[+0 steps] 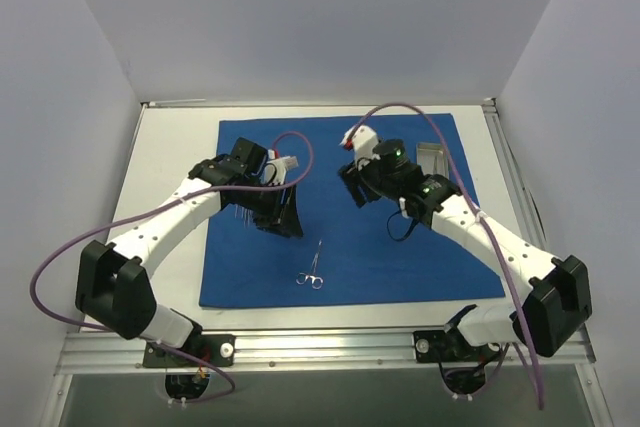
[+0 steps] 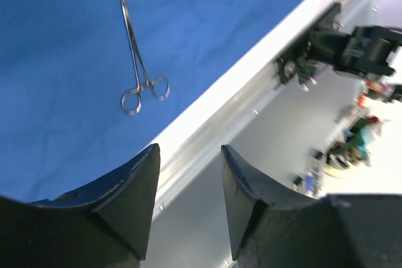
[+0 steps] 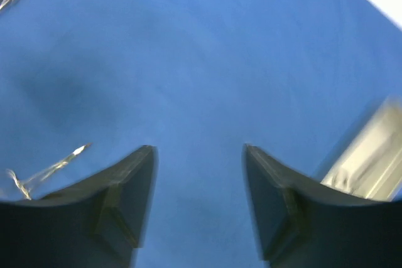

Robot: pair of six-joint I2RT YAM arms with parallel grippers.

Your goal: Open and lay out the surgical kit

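Note:
On the blue cloth [image 1: 380, 267], a scissor-handled clamp [image 1: 315, 265] lies by itself, with its rings toward the front edge. My left gripper [image 1: 290, 234] is above and to the left of its tip. The left wrist view shows the whole clamp [image 2: 134, 54], clear of my open fingers [image 2: 148, 174]. Over the cloth's middle, to the left of the grey metal tray [image 1: 425, 153], my right gripper [image 1: 352, 187] has a gap between its fingers and nothing in it. The right arm covers part of the tray, whose blurred corner [image 3: 377, 149] appears in the right wrist view.
Several thin instruments [image 1: 243, 213] lie on the cloth at the left, partly behind my left arm. A purple hose loops over each arm. The cloth's back strip and front right are bare.

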